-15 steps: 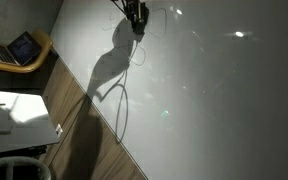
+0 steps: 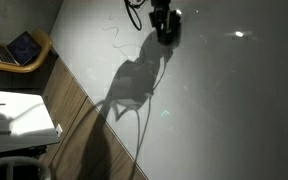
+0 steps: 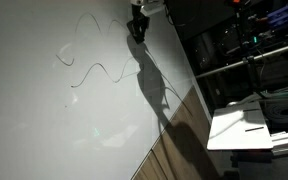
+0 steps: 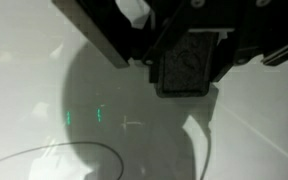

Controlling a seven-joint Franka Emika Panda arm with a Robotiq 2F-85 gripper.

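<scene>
My gripper [image 2: 165, 32] is at the top of exterior view 1, close against a large whiteboard [image 2: 234, 100]; whether its load touches the surface is hard to tell. In the wrist view a dark, textured block [image 4: 186, 66], resembling an eraser, sits between the fingers, which are shut on it. Thin dark wavy lines [image 3: 97, 69] run across the board in exterior view 2, left of the gripper [image 3: 137, 30]. A curved line [image 4: 69, 145] crosses the lower left of the wrist view. The board directly behind the block is hidden.
A white table [image 3: 239, 127] stands beyond the board's edge, over a wooden floor [image 2: 99, 150]. An orange chair holding a laptop [image 2: 24, 47] is at the far left of exterior view 1. Much of the board is bare, with the arm's shadow across it.
Over the last second my gripper has shifted right across the board in exterior view 1, its shadow following. Wavy lines now show to its left. In the last second it has moved a little to the right in exterior view 1.
</scene>
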